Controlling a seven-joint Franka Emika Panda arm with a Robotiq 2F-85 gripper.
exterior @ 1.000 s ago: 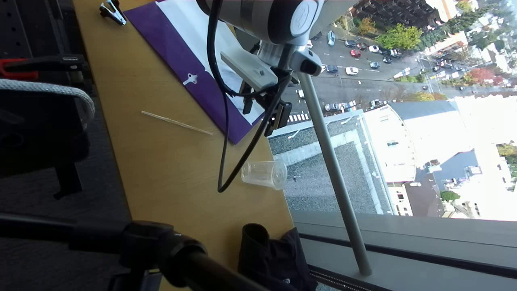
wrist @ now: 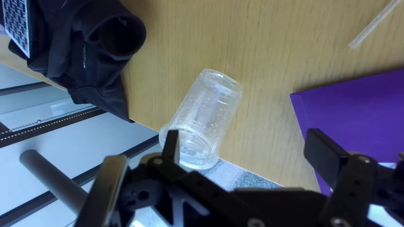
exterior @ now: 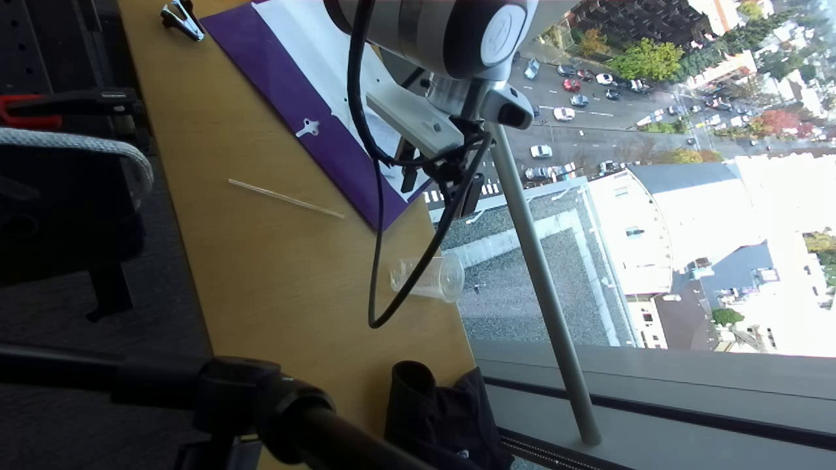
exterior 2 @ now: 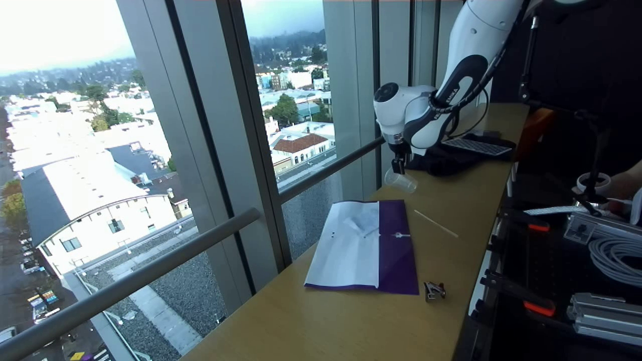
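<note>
A clear plastic cup point(wrist: 206, 117) lies on its side by the window edge of the wooden table, its wide rim reaching over that edge. My gripper is open above the table, and one finger point(wrist: 172, 145) overlaps the cup's rim end in the wrist view. Between the fingers only tabletop and part of the cup's outline show, with nothing held. From exterior view 1 the gripper point(exterior: 439, 188) appears over the corner of the purple folder point(exterior: 345, 176), apart from the cup point(exterior: 427, 278). Exterior view 2 has the cup point(exterior 2: 401, 180) just below the gripper point(exterior 2: 398, 163).
A thin clear straw point(exterior 2: 436, 223) lies beside the folder. Dark cloth point(wrist: 91, 49) with a keyboard point(wrist: 17, 22) is past the cup. A small clip point(exterior 2: 434, 291) sits near the folder's corner. The window rail point(exterior: 541, 274) runs close to the arm.
The arm and gripper have shifted slightly right in exterior view 1, and the hanging cable has swung along with them. The cup, straw and folder have stayed put.
</note>
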